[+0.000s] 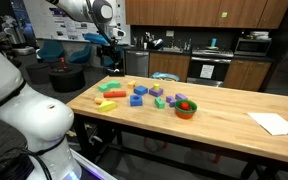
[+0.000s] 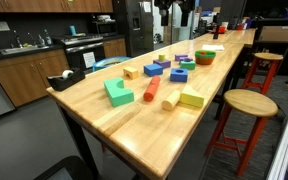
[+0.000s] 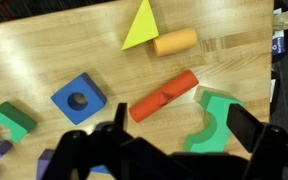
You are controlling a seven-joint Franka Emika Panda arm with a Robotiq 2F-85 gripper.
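Note:
My gripper (image 1: 113,62) hangs high above the near left end of the wooden table, open and empty. Seen from the wrist, its dark fingers stand wide apart at the bottom of the picture. Ahead of them a red block (image 3: 163,96) lies at a slant on the table. To its right is a green arch block (image 3: 214,123); to its left, a blue square block with a round hole (image 3: 79,98). Above the red one are an orange cylinder (image 3: 175,42) and a yellow triangular block (image 3: 141,25).
Farther along the table, a green bowl (image 1: 185,112) holds something red. A white sheet (image 1: 275,124) lies at the right end. Bare tabletop (image 1: 224,110) stretches between them. A stool (image 2: 252,103) stands beside the table.

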